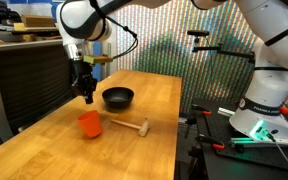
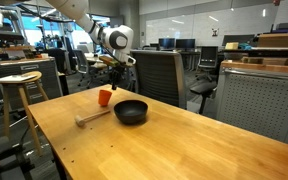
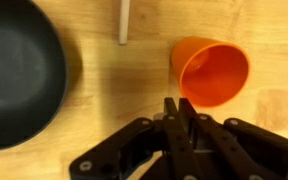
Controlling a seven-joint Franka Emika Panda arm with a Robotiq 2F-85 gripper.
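Note:
An orange cup (image 1: 90,124) stands on the wooden table, its open mouth visible in the wrist view, where the cup (image 3: 213,72) lies just beyond the fingertips. Close above the cup hangs my gripper (image 1: 88,99), pointing down. In the wrist view the fingers of the gripper are close together and shut. Whatever may be between them is too small and dark to make out. A black bowl (image 1: 117,98) sits behind and to the right of the cup in exterior view 1.
A wooden stick-like tool (image 1: 130,125) with a thicker end lies right of the cup. In front of the bowl in exterior view 2, the table (image 2: 199,140) is broad and bare. An office chair (image 2: 159,72) stands past the table's edge.

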